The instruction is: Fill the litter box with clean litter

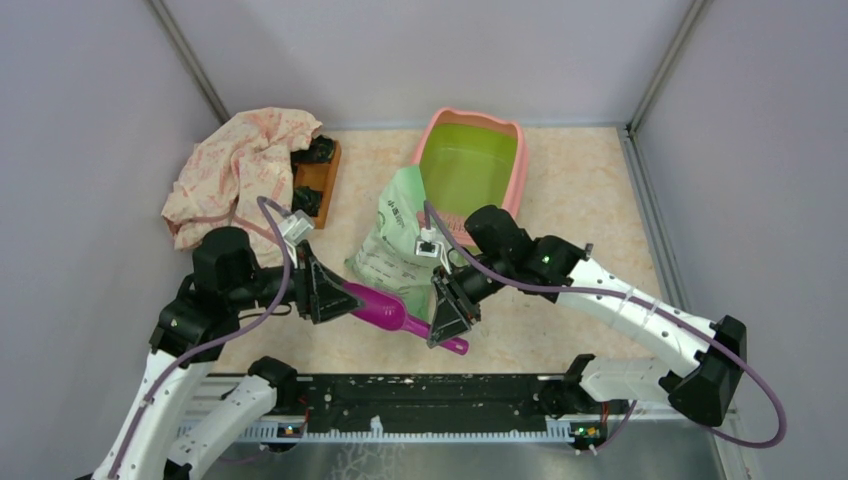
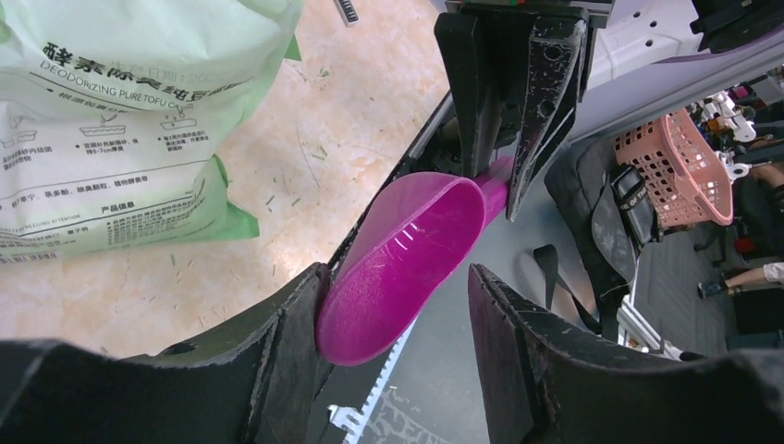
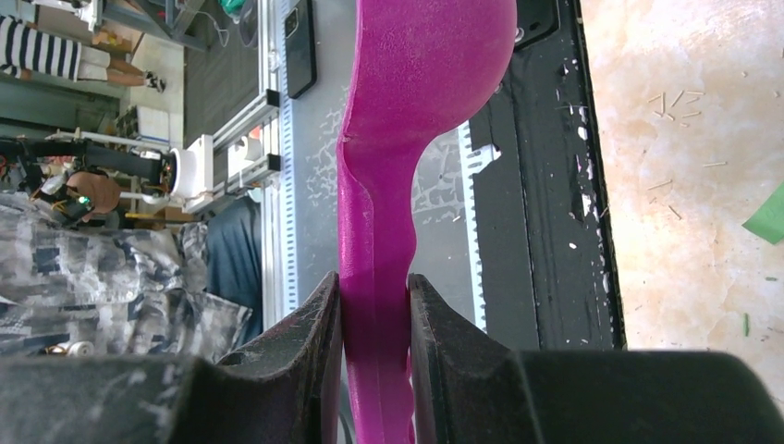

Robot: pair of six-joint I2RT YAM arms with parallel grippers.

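Observation:
My right gripper [image 1: 447,318] is shut on the handle of a magenta scoop [image 1: 380,308], filling the gap between its fingers in the right wrist view. My left gripper is part open at the scoop's wide end, whose rim lies between its fingers and against its left finger; whether it grips is unclear. The green-white litter bag [image 1: 385,250] lies behind the scoop. The litter box [image 1: 465,160], pink-rimmed with a green floor, stands at the back, its front partly hidden by the bag and right arm.
A wooden tray [image 1: 318,180] with black items and a crumpled patterned cloth [image 1: 235,170] lie at the back left. The board [image 1: 580,170] is clear at the right but for a black clip, mostly hidden under the right arm. Its front edge borders a black strip.

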